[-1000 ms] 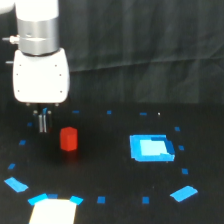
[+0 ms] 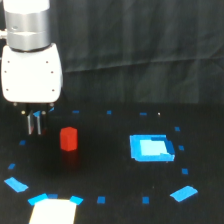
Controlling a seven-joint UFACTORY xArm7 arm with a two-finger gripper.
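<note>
A red block [image 2: 68,139] stands on the black table, left of the middle. My gripper [image 2: 35,123] hangs from the white arm to the left of the block, with a small gap of air between them. Its two thin fingers point down and stand slightly apart, and nothing shows between them. On the right lies a blue square [image 2: 135,147] with a paler patch [image 2: 153,147] inside it.
Small blue marks dot the table. Light-blue tape strips lie at the left [image 2: 16,184] and right [image 2: 183,193]. A pale square [image 2: 52,212] sits at the front edge. Between block and blue square the table is clear.
The arm and gripper have shifted left, away from the red block. The fingers look a little farther apart than before. The block and blue square have not moved.
</note>
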